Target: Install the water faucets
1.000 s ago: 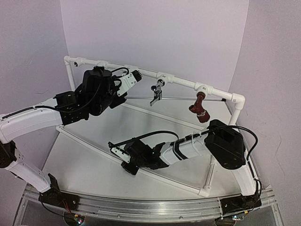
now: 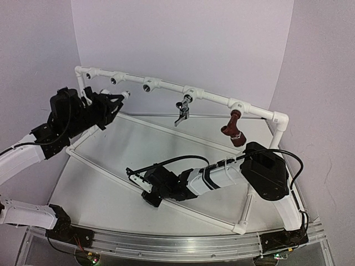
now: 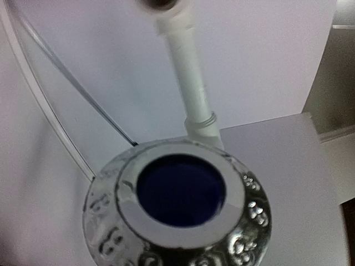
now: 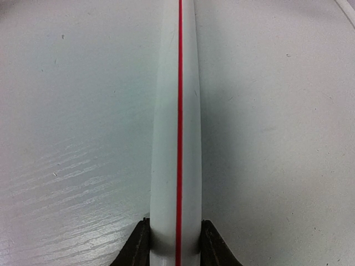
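Observation:
My left gripper [image 2: 118, 100] is at the left of the frame, just below the upper pipe, holding a piece with a small pale end [image 2: 126, 95]. Up close in the left wrist view, that piece is a round chrome faucet part [image 3: 252, 221] with a dark blue centre; it hides the fingers. On the upper pipe, a chrome faucet [image 2: 182, 112] hangs from one socket, and a red-brown faucet [image 2: 233, 131] from the rightmost. Three sockets to the left are empty. My right gripper is shut around the white lower pipe [image 4: 166, 138] with a red line.
The upper pipe [image 2: 216, 98] runs across the back, ending at a white elbow [image 2: 280, 119]. Beneath it, the base pipes lie on a white floor [image 2: 127, 149], largely bare inside the frame. Walls close in at both sides, and a metal rail [image 2: 166, 247] borders the front.
My left arm has swung left and its gripper has turned, uncovering the sockets it hid. The right arm keeps its grip on the lower pipe, essentially still.

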